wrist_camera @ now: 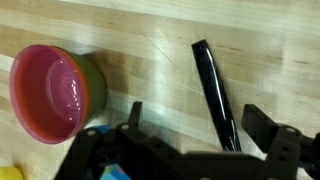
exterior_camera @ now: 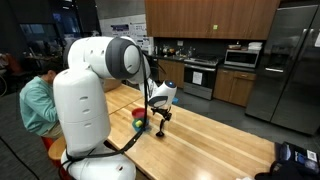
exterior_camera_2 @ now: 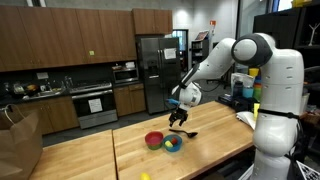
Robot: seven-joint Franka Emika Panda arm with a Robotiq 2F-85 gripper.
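A slim black bar-shaped object (wrist_camera: 218,100) lies on the wooden table, set lengthwise between the spread fingers of my gripper in the wrist view. The gripper is open and holds nothing. In exterior view 2 the black object (exterior_camera_2: 186,133) shows flat on the table, with the gripper (exterior_camera_2: 180,118) above it. To the left in the wrist view is a bowl, pink inside and green outside (wrist_camera: 48,92). A blue container (exterior_camera_2: 173,144) with small coloured items stands beside a red bowl (exterior_camera_2: 154,139); the wrist view shows only a blue sliver at its lower edge.
A yellow object (exterior_camera_2: 145,177) lies near the front edge in exterior view 2. Bare table (exterior_camera: 205,145) stretches to the right of the arm in exterior view 1. Dark items (exterior_camera: 293,160) sit at the far right there.
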